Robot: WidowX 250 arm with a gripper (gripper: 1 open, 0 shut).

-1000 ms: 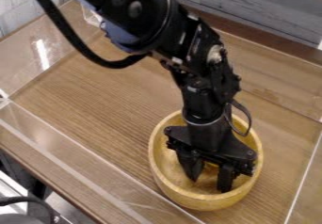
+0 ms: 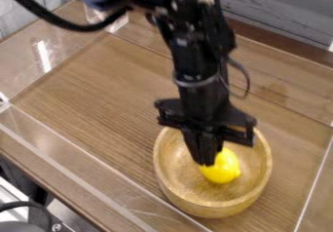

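A black robot arm comes down from the top, with its gripper (image 2: 203,135) over the rear part of a tan bowl (image 2: 189,192). A yellow object (image 2: 221,170) lies in the bowl, just below the fingertips and partly behind them. The gripper looks shut, and I see nothing held between its fingers.
The wooden table (image 2: 92,99) is clear to the left of the bowl and behind it. A dark cable (image 2: 31,209) lies at the bottom left corner.
Down in the bowl, my gripper's fingers closed without getting hold of the yellow object. My gripper has risen from deep inside the bowl to above it, uncovering the yellow object, which stays in the bowl.
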